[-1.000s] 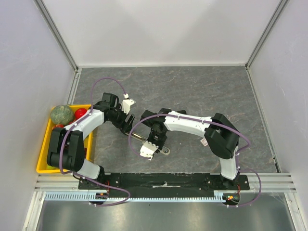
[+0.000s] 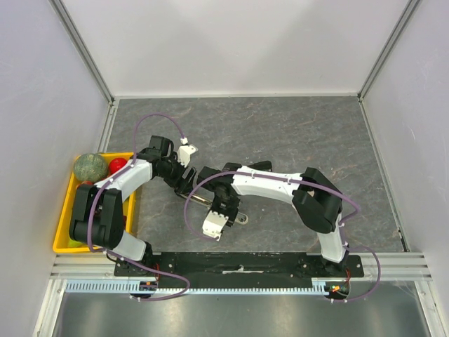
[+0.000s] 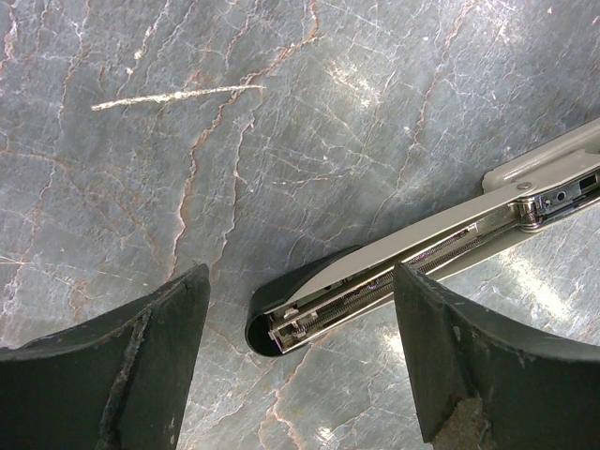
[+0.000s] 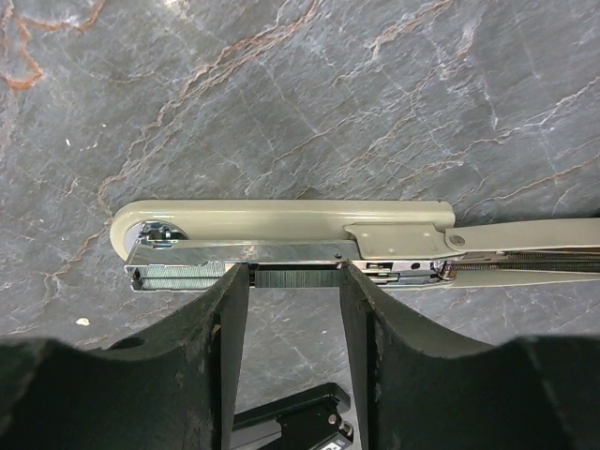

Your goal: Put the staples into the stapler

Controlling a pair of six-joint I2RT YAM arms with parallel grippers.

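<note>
An opened beige stapler lies on the grey table, its long magazine rail exposed; in the left wrist view its arm (image 3: 431, 239) runs toward a black end cap (image 3: 291, 286). My left gripper (image 2: 184, 184) hangs open over that end, nothing between its fingers. My right gripper is over the silver channel, its fingertips apart with a short strip of staples (image 4: 296, 279) showing between them at the channel; whether they grip it I cannot tell.
A black stapler (image 4: 291, 422) lies beside the beige one. A yellow bin (image 2: 63, 225) of produce stands at the left. The back and right of the table are clear.
My right arm has shifted slightly toward the front left of the table. My left arm has stayed still.
</note>
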